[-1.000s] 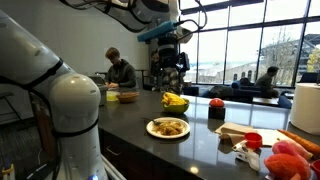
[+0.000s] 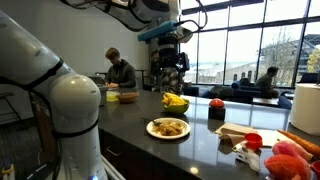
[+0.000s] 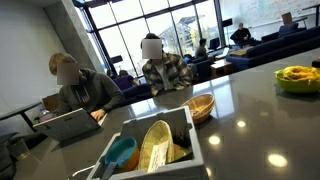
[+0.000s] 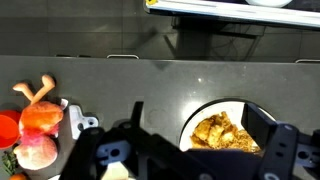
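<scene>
High over the counter hangs my gripper, its two fingers wide apart in the wrist view with no object between them. In exterior view 1 the gripper (image 2: 171, 78) is well above the tabletop, touching nothing. Below it lies a white plate (image 2: 154, 132) of brownish-yellow food (image 2: 169, 127). The wrist view has this plate (image 4: 187, 130) at the lower right, partly covered by the right finger. Behind the plate, a green bowl (image 2: 178, 107) holds yellow things (image 2: 173, 99).
Red and orange plush toys (image 2: 288, 160) and a red cup (image 2: 253, 141) crowd the right side. A grey bin (image 3: 196, 157) with a basket (image 3: 157, 143) stands in exterior view 2. Bare counter (image 4: 165, 85) lies left of the plate. People sit farther back.
The hanging gripper has shifted only slightly above the counter. The plate, bowl and toys lie where they were.
</scene>
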